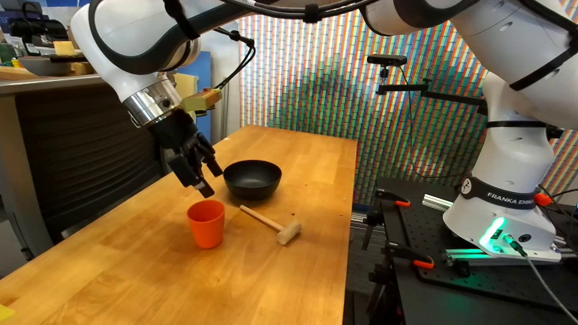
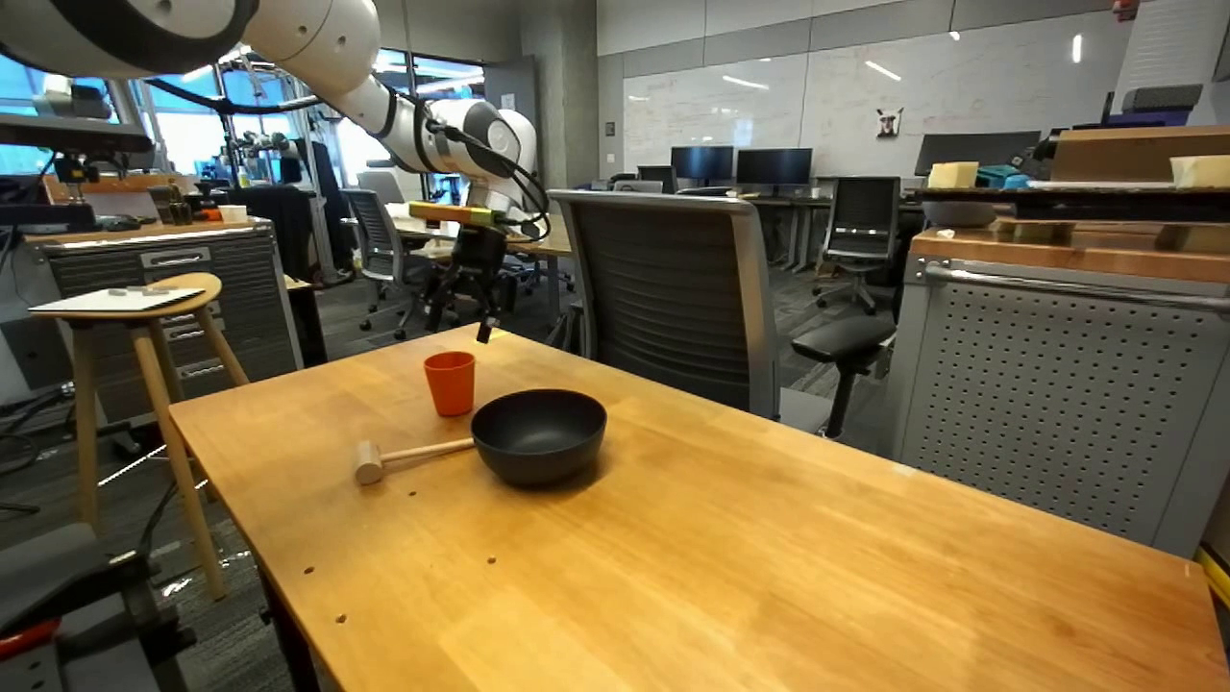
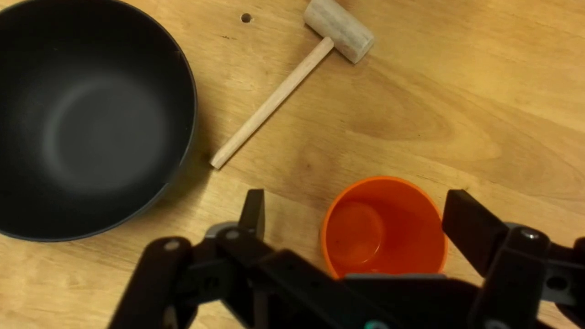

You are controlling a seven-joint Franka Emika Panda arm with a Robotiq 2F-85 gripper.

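An orange cup [image 1: 206, 225] stands upright on the wooden table, its mouth facing up and its inside bare in the wrist view. Above and behind it hangs my gripper [image 1: 211, 183], open and holding nothing. From the wrist, the cup [image 3: 384, 230] shows between the two fingertips, nearer the right one, with its lower rim hidden behind the gripper body. Beside the cup are a black bowl [image 1: 252, 181], empty, and a wooden mallet [image 1: 288, 232] lying flat. The mallet's handle end points toward the bowl [image 3: 104, 131], a small gap apart.
Broad bare stretches of the table [image 2: 807, 554] lie beyond the bowl and in front of the cup. A dark office chair [image 2: 680, 300] stands close against one table edge.
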